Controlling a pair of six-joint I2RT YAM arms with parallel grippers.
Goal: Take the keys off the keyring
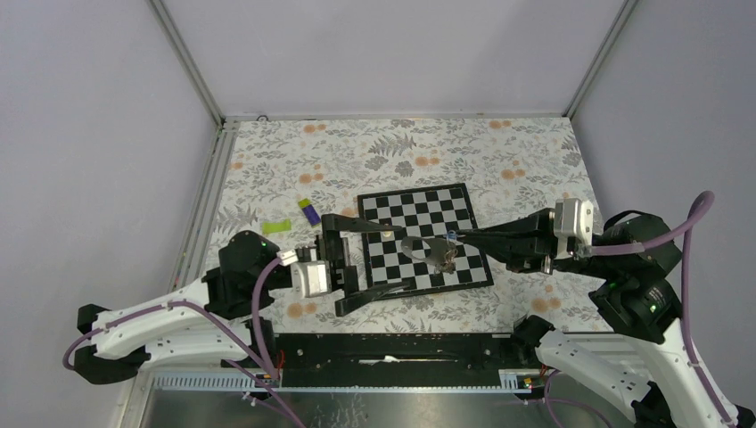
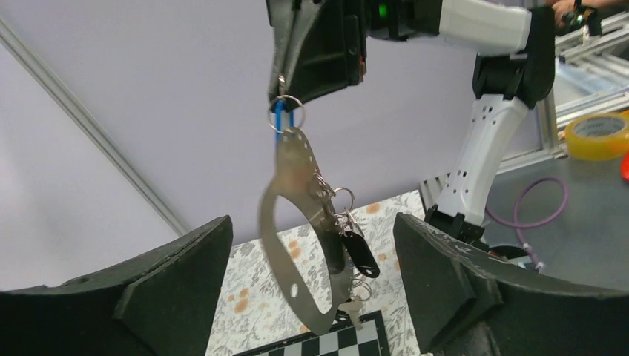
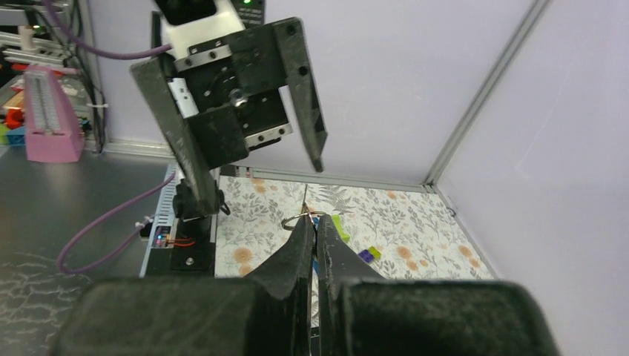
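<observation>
In the left wrist view, a flat metal piece with a large cutout (image 2: 270,237) hangs from a thin ring (image 2: 303,109) and a blue loop (image 2: 279,115) at the tips of my right gripper (image 1: 458,234). That gripper is shut on the ring and loop. Smaller rings, a black tag (image 2: 361,256) and a metal key (image 2: 353,308) dangle from the metal piece's side. My left gripper (image 1: 400,258) stands wide open, its fingers on either side of the bunch's left end and nothing clasped. The small rings overlap, so their links are hard to make out.
A checkered board (image 1: 392,201) lies below the bunch. To its left on the floral surface are a green strip (image 1: 276,226) and a purple-and-green block (image 1: 308,211). The back of the surface is clear.
</observation>
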